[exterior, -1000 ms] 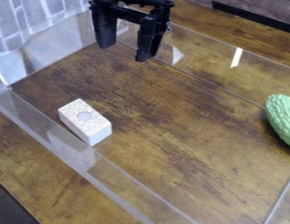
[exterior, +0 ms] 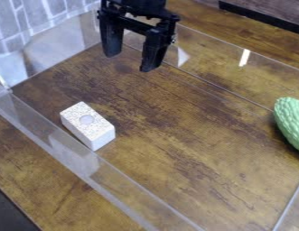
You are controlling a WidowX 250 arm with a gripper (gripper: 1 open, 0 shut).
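My black gripper [exterior: 134,50] hangs at the top middle of the view, fingers pointing down and standing apart, with nothing visible between them. A white speckled block [exterior: 88,124] with a pale round spot on top lies on the wooden surface at lower left. A green bumpy object [exterior: 290,122], like a bitter melon, lies at the right edge, partly out of view.
Clear plastic walls [exterior: 85,171] border the wooden floor [exterior: 176,153] on several sides. The middle of the floor between the block and the green object is bare. A whitish patterned cloth [exterior: 31,32] is at the back left.
The gripper sat higher a second ago. The block and green object have not moved.
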